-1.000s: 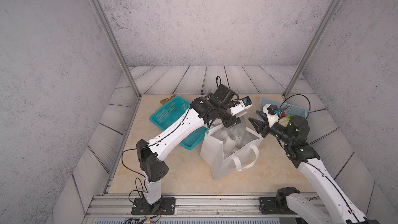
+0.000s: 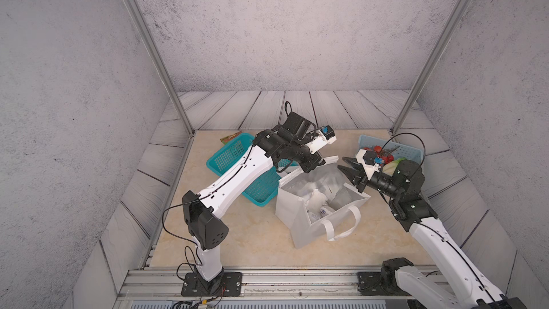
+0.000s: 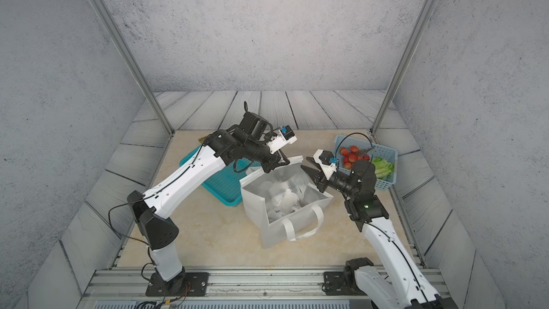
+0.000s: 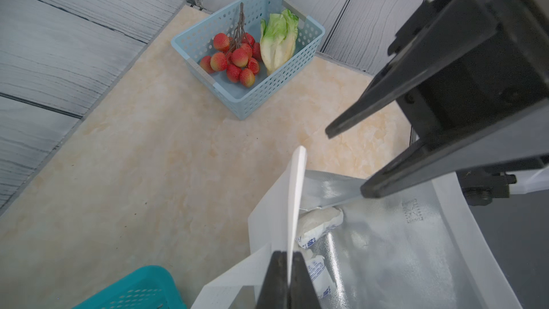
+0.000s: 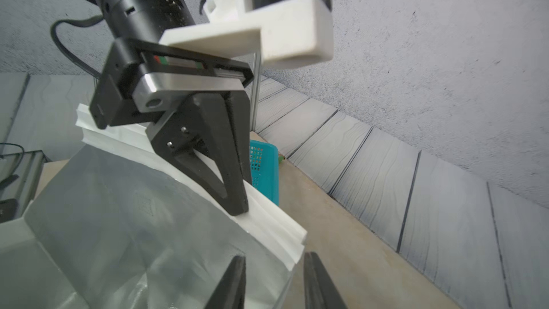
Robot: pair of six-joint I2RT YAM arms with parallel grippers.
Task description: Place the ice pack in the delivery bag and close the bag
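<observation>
The white delivery bag (image 2: pixel 303 223) stands open mid-table, with white packs (image 4: pixel 317 223) lying inside its silver lining; whether one is the ice pack I cannot tell. My left gripper is shut on the thin white rim (image 4: pixel 296 177) of the bag's back-left side. My right gripper is part open over the bag's right end, its fingertips apart on either side of the far edge in its wrist view, holding nothing that shows.
A teal basket (image 3: pixel 220 186) lies left of the bag. A light blue basket (image 4: pixel 274 85) with red fruit and lettuce stands at back right. Bare table surrounds the bag's front.
My left gripper has moved slightly left, and the bag's mouth is wider. My right gripper has shifted slightly left.
</observation>
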